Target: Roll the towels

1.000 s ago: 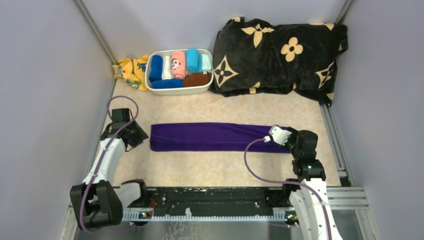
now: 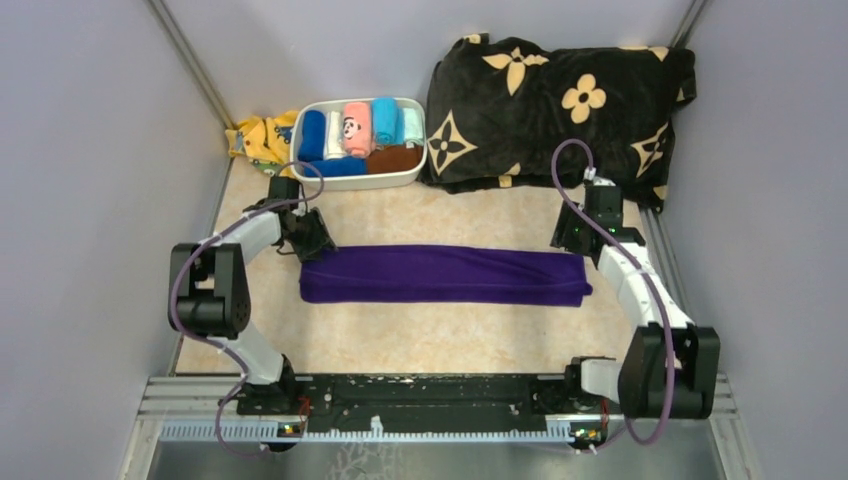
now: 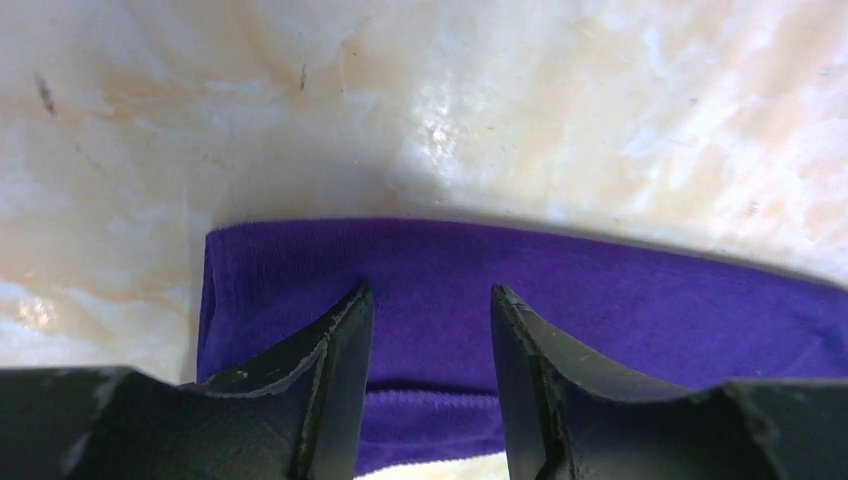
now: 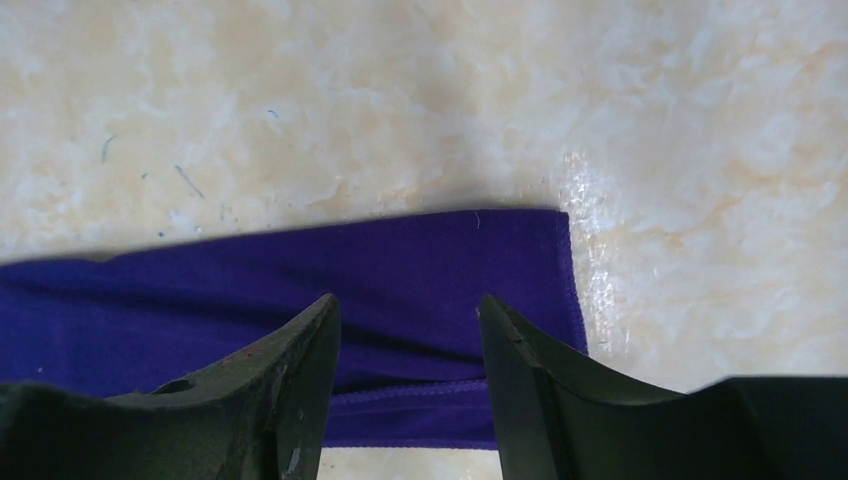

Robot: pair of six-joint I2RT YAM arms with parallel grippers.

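Observation:
A long purple towel lies across the table, folded lengthwise into a strip with a hem along it. My left gripper hangs over its left end; in the left wrist view the towel's left back corner shows just beyond the open fingers, with nothing between them. My right gripper is at the back edge of the right end, its fingers open and empty above the towel's right corner.
A white bin of rolled towels stands at the back left beside a yellow cloth. A dark patterned blanket lies at the back right. The table in front of the towel is clear.
My left gripper has moved right and toward the back, over the towel's left end. My right gripper has moved back from over the right end to its back edge. The towel looks unchanged.

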